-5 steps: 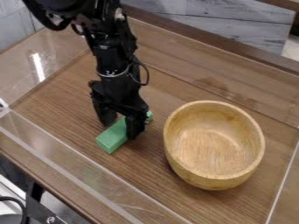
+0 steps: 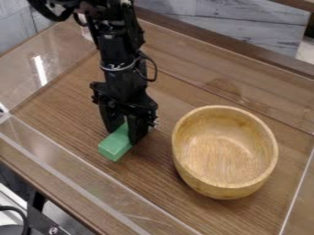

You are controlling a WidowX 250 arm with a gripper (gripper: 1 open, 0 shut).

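My black gripper [image 2: 128, 123] is low over the wooden table, its fingers shut on a green object [image 2: 117, 143] that lies slanted beneath it, near the table's middle left. The fingertips partly cover the upper end of the green object. To the right, apart from it, stands a pale yellow, empty oval bowl [image 2: 225, 151].
The wooden table [image 2: 221, 73] is clear behind the bowl and to the left of the gripper. A light strip runs along the left side, and a grey wooden board lies beyond the back edge. A black cable shows at the bottom left.
The fingers have come closer over the green object, covering more of its upper part. The object has shifted very slightly; the bowl stays in place.
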